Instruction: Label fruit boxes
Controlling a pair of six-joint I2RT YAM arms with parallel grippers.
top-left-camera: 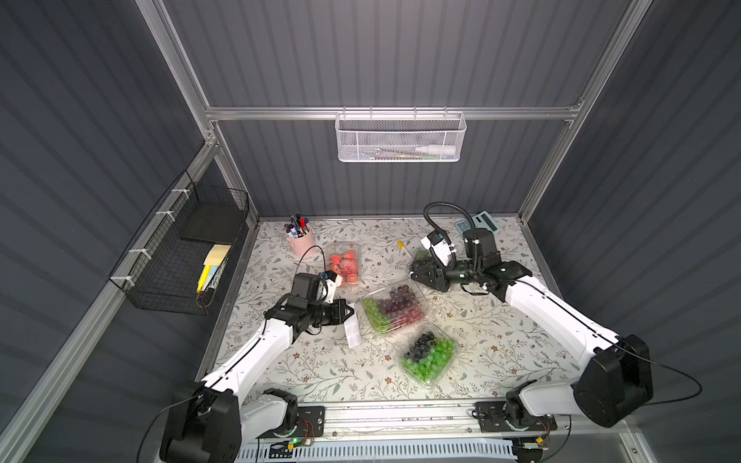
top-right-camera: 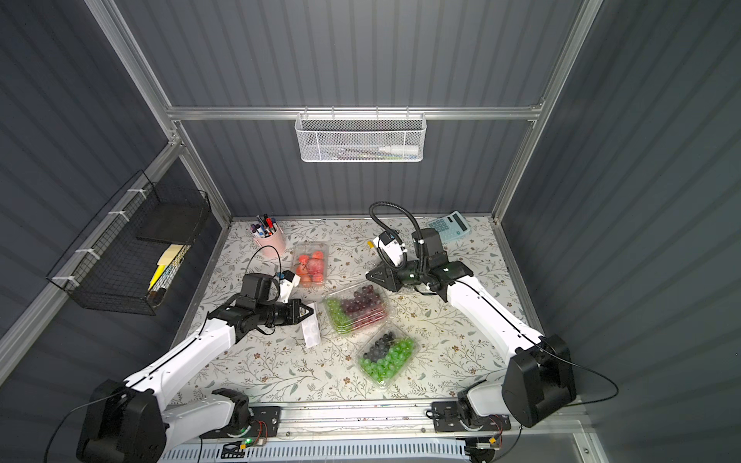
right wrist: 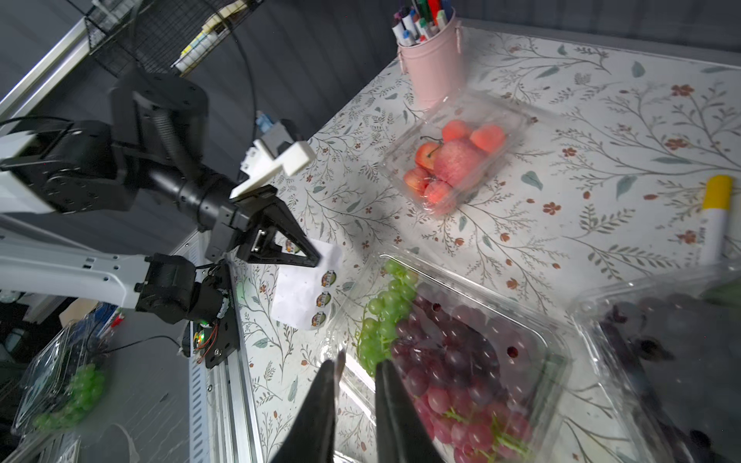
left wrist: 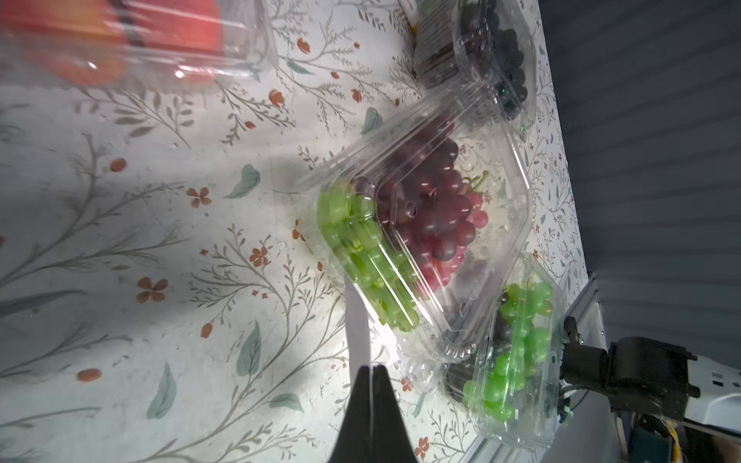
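Observation:
A white label sheet with a row of small round fruit stickers is pinched in my left gripper (top-left-camera: 351, 311), which is shut on its edge; in the left wrist view the sheet (left wrist: 356, 324) runs forward from the fingertips. My right gripper stands partly open, nothing visible between its fingers. It hangs above the table between the dark-grape box (right wrist: 687, 355) and the middle box of green and red grapes (top-left-camera: 395, 306). A peach box (top-left-camera: 344, 264) sits behind the left arm, and a green-and-black grape box (top-left-camera: 429, 355) lies near the front edge.
A pink pen cup (top-left-camera: 302, 244) stands at the back left, and a calculator (top-right-camera: 450, 227) at the back right. A yellow-capped marker (right wrist: 714, 216) lies behind the dark-grape box. Bare table shows at the front left and right.

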